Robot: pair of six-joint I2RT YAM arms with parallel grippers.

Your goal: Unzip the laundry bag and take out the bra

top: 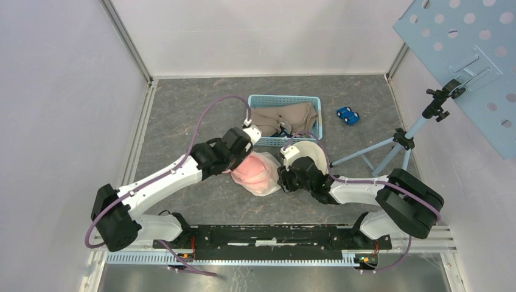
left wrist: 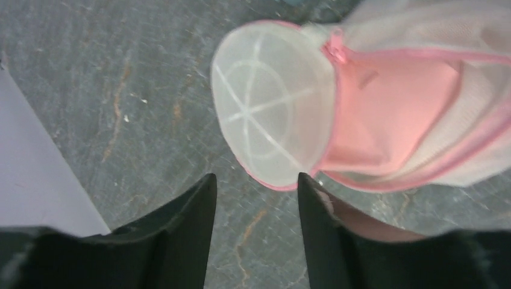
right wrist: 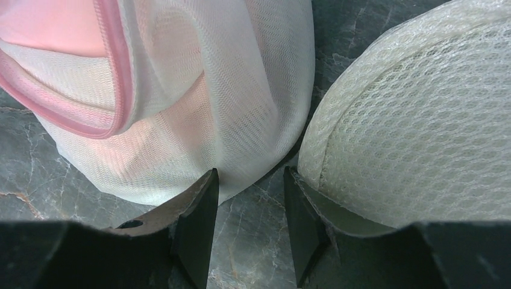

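The white mesh laundry bag (top: 261,182) lies on the counter with pink cloth (left wrist: 391,114) showing inside its open, pink-trimmed mouth. The pink zipper pull (left wrist: 337,51) sits at the corner of the folded flap (left wrist: 259,102). My left gripper hovers over the flap's edge, part open with nothing between its fingers. My right gripper is part open at the bag's lower edge (right wrist: 175,156), its left fingertip against the mesh, a round white mesh piece (right wrist: 410,120) beside its right finger.
A blue basket (top: 284,98) with brown cloth stands behind. A blue toy car (top: 347,115) lies at the back right. A tripod stand (top: 386,158) occupies the right side. Bare counter lies left of the bag.
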